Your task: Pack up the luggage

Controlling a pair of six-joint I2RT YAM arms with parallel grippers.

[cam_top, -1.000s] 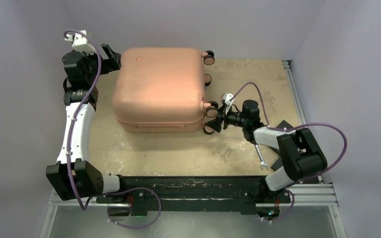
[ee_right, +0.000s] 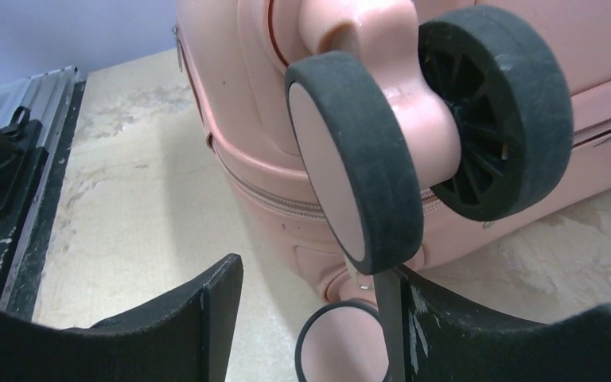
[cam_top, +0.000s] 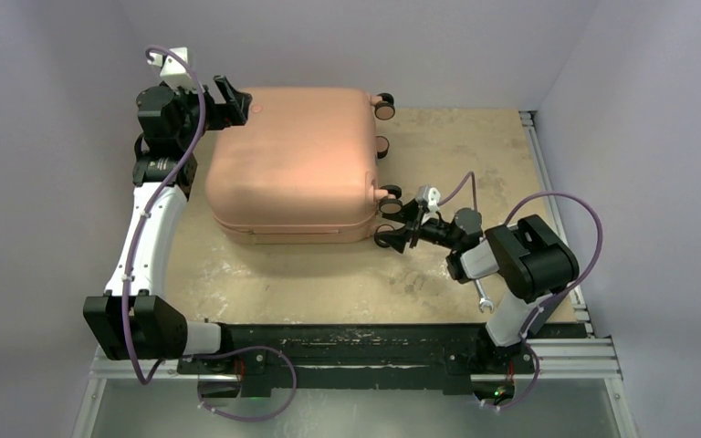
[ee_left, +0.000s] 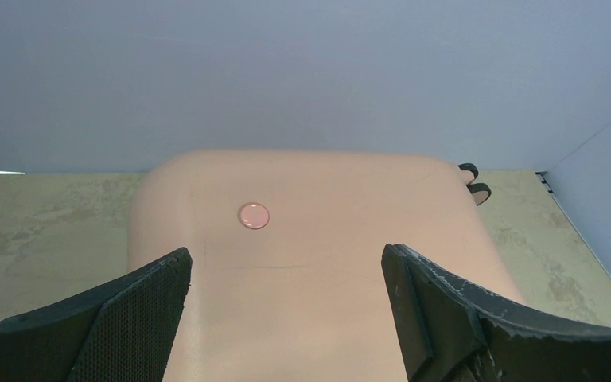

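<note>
A pink hard-shell suitcase lies flat and closed on the table, its wheels toward the right. Over its far left corner my left gripper stands open; the left wrist view shows both fingers apart, with the suitcase's smooth top between and beyond them. My right gripper is at the near right corner, open as well. In the right wrist view, an upper double wheel looms above the gap between its fingers. A lower wheel shows between the fingers, partly covered by the right one. Whether anything touches cannot be told.
A wrench lies beneath the right arm near the table's front. Bare tabletop stretches before the suitcase and to its right. Grey walls enclose the back and sides.
The left gripper has moved right, from beside the suitcase to over its corner. The right gripper has shifted and turned around the wheels, its elbow swinging inward. The suitcase has stayed put.
</note>
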